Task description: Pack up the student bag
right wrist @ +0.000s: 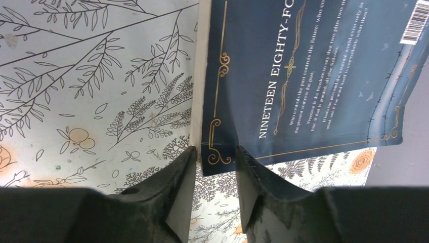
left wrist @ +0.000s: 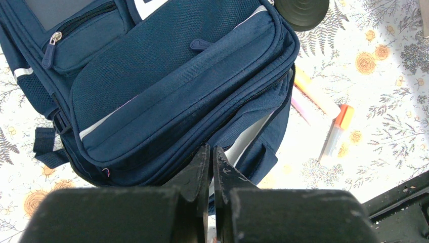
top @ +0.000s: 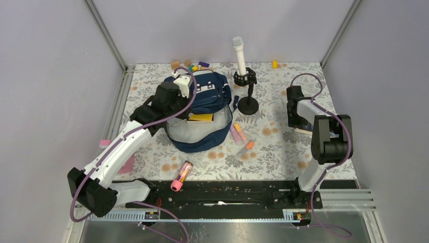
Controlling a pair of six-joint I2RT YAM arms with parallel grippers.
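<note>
The navy backpack (top: 200, 142) lies open at the centre-left, with a yellow item (top: 201, 117) inside. My left gripper is shut over the bag, nothing visible between its fingertips. At the right, my right gripper is part open at the near corner of a dark blue book (right wrist: 313, 71) titled Nineteen Eighty-Four, one fingertip by its pale page edge and the other on the cover. The book lies on the patterned table (top: 273, 162), mostly hidden under the arm in the top view.
Markers (top: 248, 148) lie right of the bag. A pink-capped tube (top: 182, 175) is at the front edge. A black stand (top: 248, 106) with a white cylinder stands behind. Small blocks (top: 203, 64) line the back. The middle right is fairly clear.
</note>
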